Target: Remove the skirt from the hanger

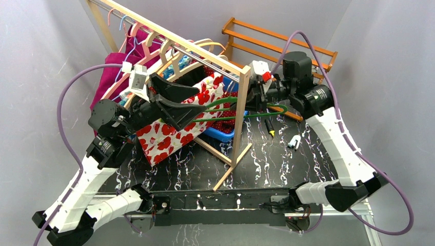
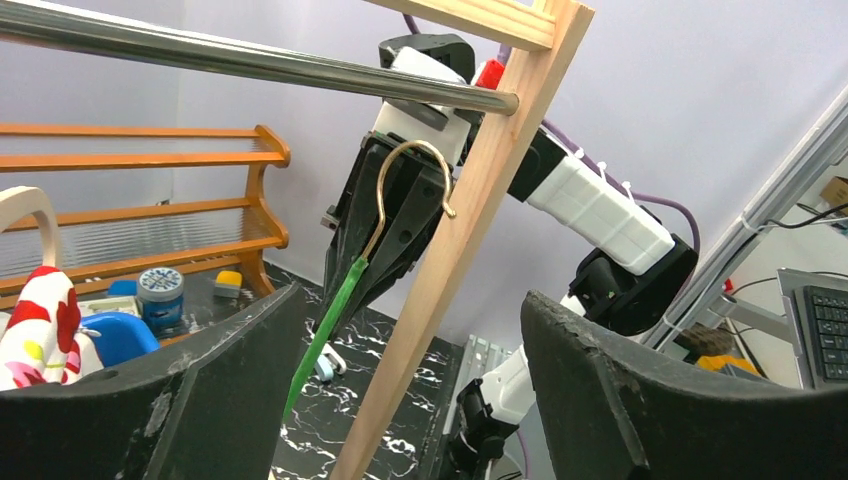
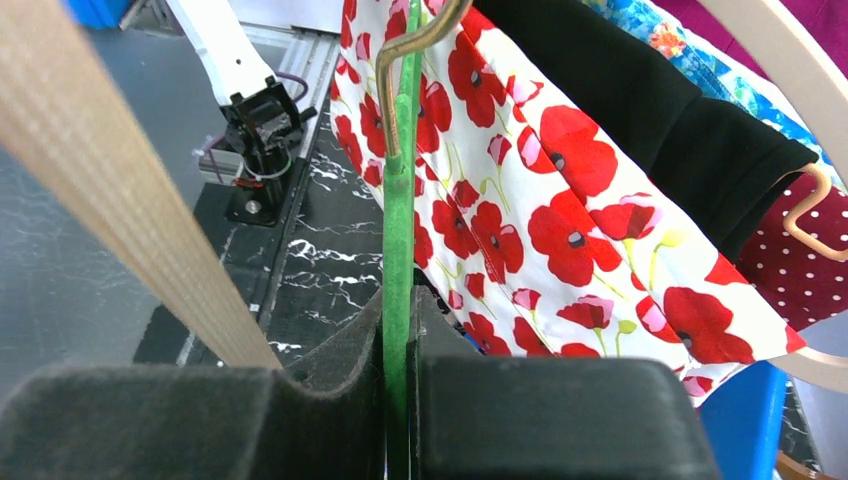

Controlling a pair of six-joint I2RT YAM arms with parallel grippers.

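Note:
A green hanger (image 1: pixel 221 101) with a brass hook (image 2: pixel 383 190) is off the rail, with no garment visible on it. My right gripper is shut on this hanger beside the rack's near post. My left gripper stands wide open, nothing between its fingers, over the hanger's left part in the top view. A white skirt with red poppies (image 3: pixel 570 235) hangs on the rack behind the hanger. Dark red dotted cloth (image 1: pixel 232 97) shows at the blue bin (image 1: pixel 218 135); how much lies inside is hidden.
The wooden rack post (image 1: pixel 239 118) rises close to both grippers, below the metal rail (image 2: pixel 250 62). Other hangers and clothes crowd the rail's left. An orange shelf (image 1: pixel 282 38) stands behind; a marker (image 1: pixel 269 128) lies on the dark table, clear in front.

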